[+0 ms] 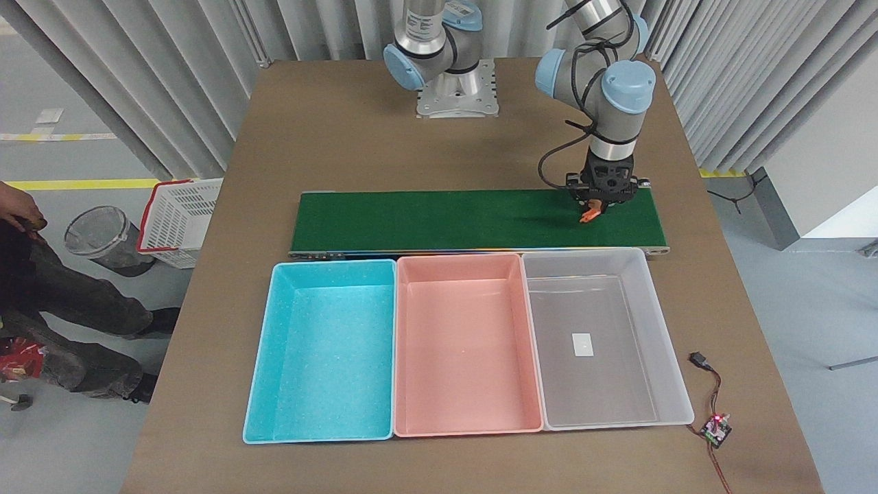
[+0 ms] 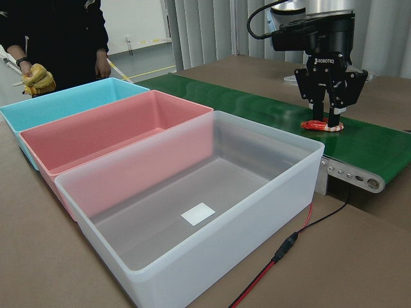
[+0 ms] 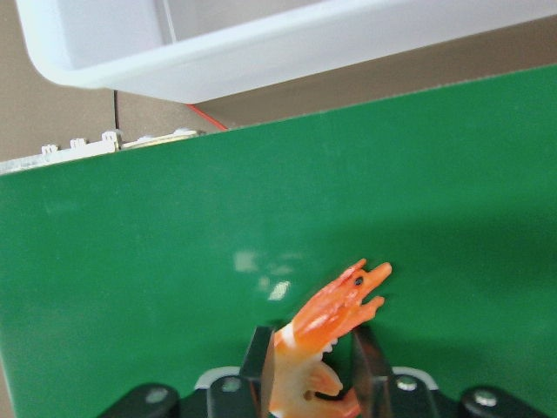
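An orange-and-white toy shrimp (image 1: pixel 590 211) lies on the green conveyor (image 1: pixel 428 221) toward its right end. My gripper (image 2: pixel 325 115) is down over it, the fingers on either side of its body; in the wrist view the shrimp (image 3: pixel 326 318) points its head up-right out from between the dark fingers, low in the view. Whether the fingers press on it I cannot tell.
Cyan (image 1: pixel 317 354), pink (image 1: pixel 467 354) and translucent (image 1: pixel 605 362) bins, all empty, line the conveyor's front. A cable with a small board (image 1: pixel 716 428) lies right of them. A person stands at the left. My own arm (image 1: pixel 424 53) stands at the back.
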